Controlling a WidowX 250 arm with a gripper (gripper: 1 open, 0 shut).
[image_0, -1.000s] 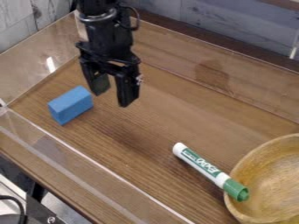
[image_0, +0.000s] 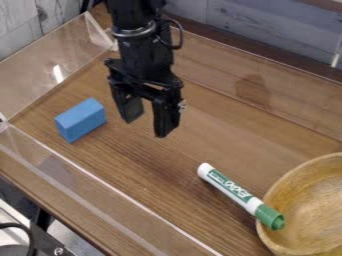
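Note:
My black gripper (image_0: 146, 112) hangs over the middle-left of the wooden table in the camera view, open, its fingers pointing down. A blue box (image_0: 79, 118) lies to its left, apart from it. A white and green tube (image_0: 239, 194) lies diagonally at the lower right, apart from the gripper.
A tan round bowl (image_0: 311, 218) sits at the right front corner, beside the tube. The back right and centre of the table are clear. A black cable runs at the lower left edge.
The gripper has moved a little to the right. The blue box and the tube lie where they were.

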